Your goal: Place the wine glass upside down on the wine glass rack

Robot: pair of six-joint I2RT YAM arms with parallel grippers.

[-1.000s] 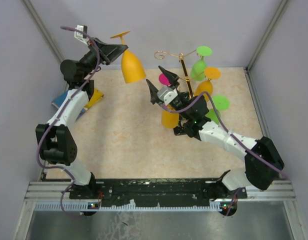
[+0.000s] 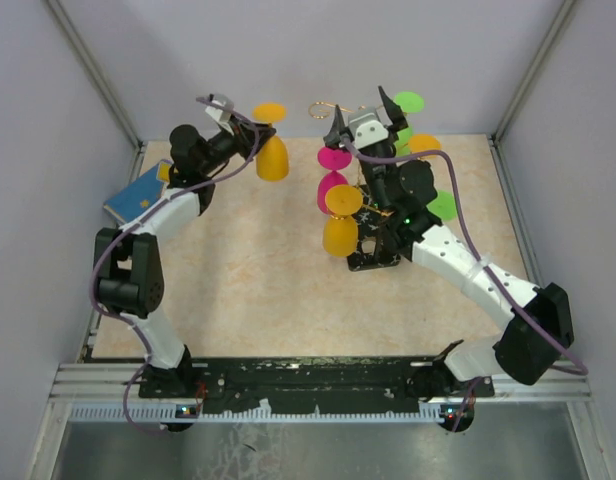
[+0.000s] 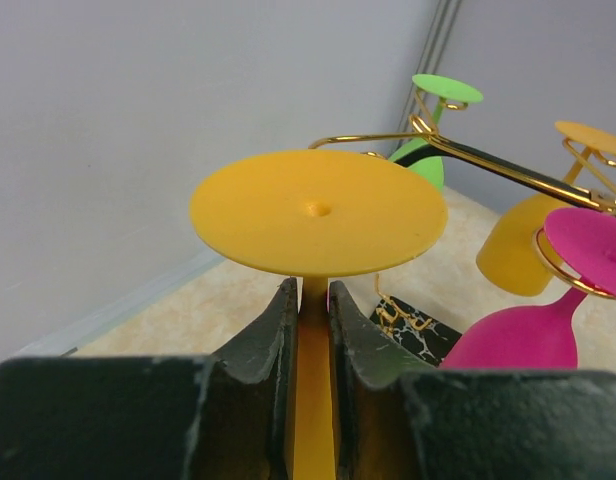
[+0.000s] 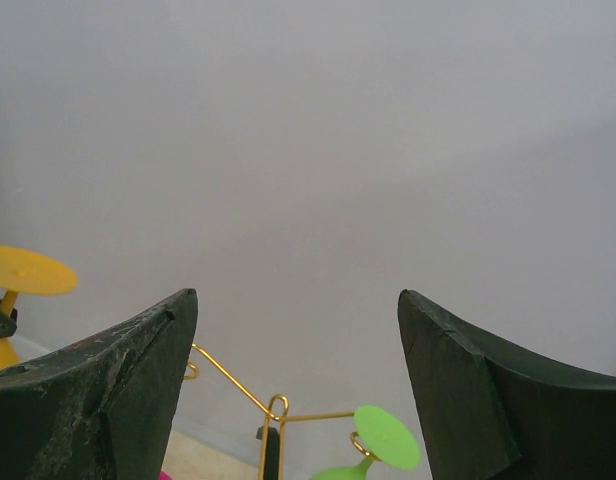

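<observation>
My left gripper [image 2: 256, 130] is shut on the stem of an orange wine glass [image 2: 272, 158], held upside down, foot [image 3: 317, 190] up, left of the rack. The gold rack [image 3: 468, 155] carries upside-down pink [image 3: 518, 340], green [image 2: 410, 102] and orange glasses [image 2: 340, 236], with curled hooks at its top. My right gripper [image 2: 366, 110] stands open above the rack, nothing between its fingers; in the right wrist view the rack's top [image 4: 273, 418] shows below and between them.
Blue and yellow flat items [image 2: 137, 200] lie at the table's left. The tabletop [image 2: 248, 280] is clear in the front middle and left. Walls surround the table.
My left gripper with the orange glass has moved right and down in the top view since about a second ago. My right gripper has moved toward the back and right.
</observation>
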